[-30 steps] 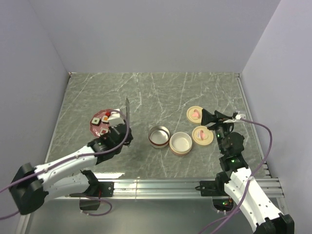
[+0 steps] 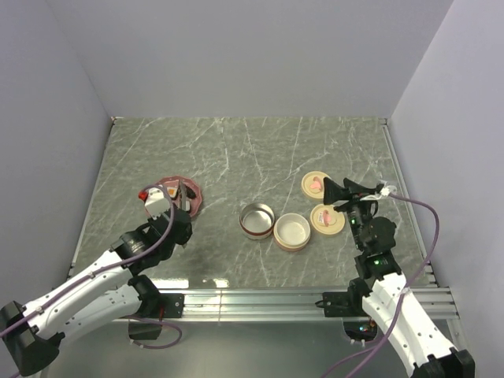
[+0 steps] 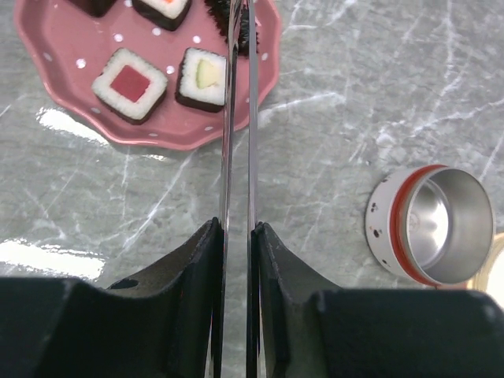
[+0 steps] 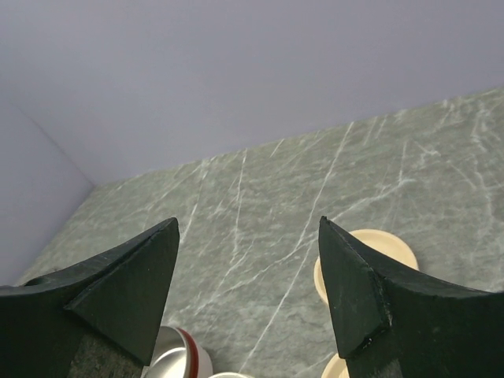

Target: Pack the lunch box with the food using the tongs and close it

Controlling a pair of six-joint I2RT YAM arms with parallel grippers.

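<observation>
My left gripper is shut on long metal tongs [image 3: 252, 157], whose tips are over a dark piece at the top of the pink plate [image 3: 47, 55]. Sushi pieces with red [image 3: 129, 83] and pale green [image 3: 206, 75] tops sit on that plate; the arm hides much of it in the top view. A steel-lined container [image 2: 257, 220] and a cream bowl [image 2: 293, 231] stand at the centre. Two round lids [image 2: 315, 184] with pink handles lie to their right. My right gripper is open, above the right side.
The marble table [image 2: 228, 157] is clear behind the containers and between plate and lids. Grey walls enclose it at back and sides, and a metal rail runs along the front.
My left arm and the tongs have moved left over the plate, covering more of it in the top view. The right arm shows little change.
</observation>
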